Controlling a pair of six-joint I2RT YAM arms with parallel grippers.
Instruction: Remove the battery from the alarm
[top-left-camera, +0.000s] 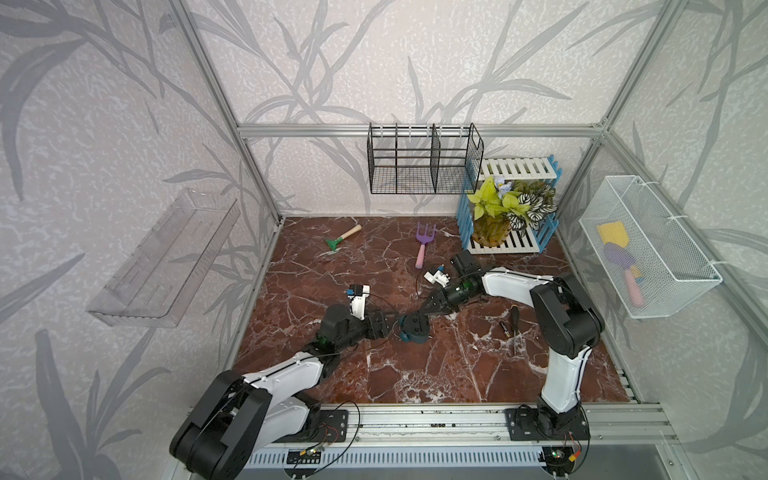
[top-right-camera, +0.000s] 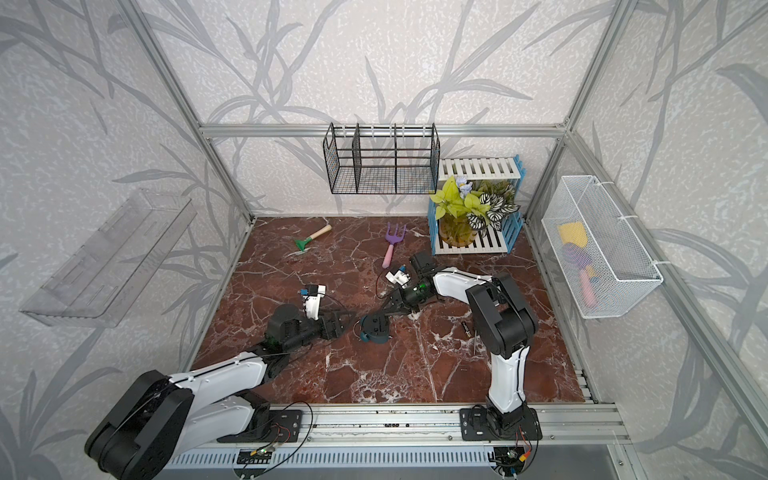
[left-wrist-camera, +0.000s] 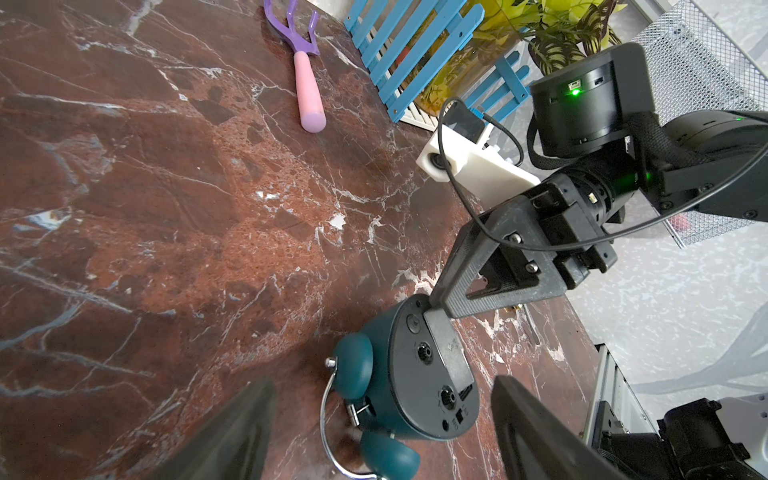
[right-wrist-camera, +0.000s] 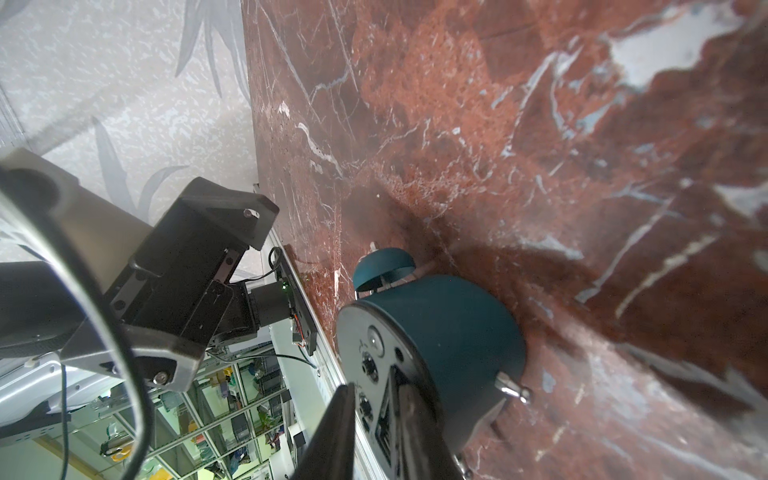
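Observation:
The teal alarm clock (top-left-camera: 414, 328) lies on its side on the marble table, back panel facing up, with a long slot in the panel (left-wrist-camera: 448, 348) and its bells toward my left gripper. My right gripper is over that slot, fingertips at or in it; in the right wrist view its fingers (right-wrist-camera: 337, 432) look close together, and what is between them cannot be made out. My left gripper stands open beside the clock, its fingers blurred at the lower edge of its wrist view.
A small battery-like piece (top-left-camera: 504, 328) and a screwdriver (top-left-camera: 515, 324) lie right of the clock. Behind are a purple fork (top-left-camera: 420, 252), a green hand tool (top-left-camera: 344, 238) and a plant in a fence planter (top-left-camera: 508, 204). The back left table is mostly clear.

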